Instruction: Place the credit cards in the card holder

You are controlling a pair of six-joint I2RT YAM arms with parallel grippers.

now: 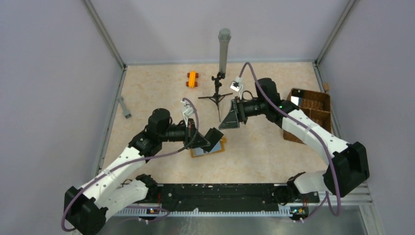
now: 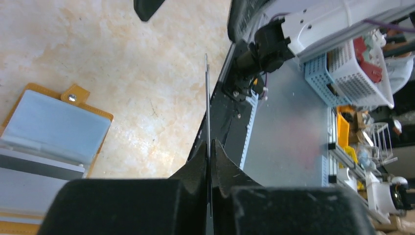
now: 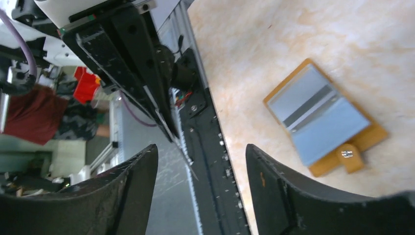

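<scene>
A thin dark card (image 1: pixel 213 139) is gripped edge-on by my left gripper, shut on it; in the left wrist view it shows as a narrow upright strip between the fingertips. It hangs over the card holder (image 1: pixel 197 152), a tan-edged piece with pale blue panels and a grey strip, lying on the table and also seen in the right wrist view (image 3: pixel 318 117). My right gripper stands open just right of and above the card, with nothing between its fingers.
A yellow toy car (image 1: pixel 192 79) lies at the back, beside a black tripod stand (image 1: pixel 217 98). A brown divided basket (image 1: pixel 318 117) sits at the right, and a grey object (image 1: pixel 124 107) at the left. The front and middle right of the table are clear.
</scene>
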